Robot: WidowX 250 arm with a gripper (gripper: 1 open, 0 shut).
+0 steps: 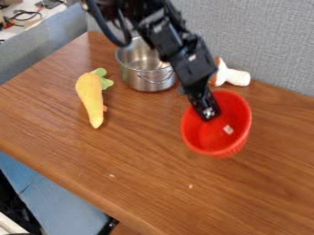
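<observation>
A red bowl [226, 138] is at the right-middle of the wooden table, with my gripper [203, 114] over its left rim, fingers at the rim; whether they are closed on it is hard to tell. A yellow toy vegetable with a green top [91, 100] lies to the left. A steel pot [145, 75] stands at the back, partly behind my arm.
A white object with an orange part [236, 76] lies at the back against the grey padded wall. The front and right of the wooden table [185, 202] are otherwise clear. The table's left edge drops to a blue-grey surface.
</observation>
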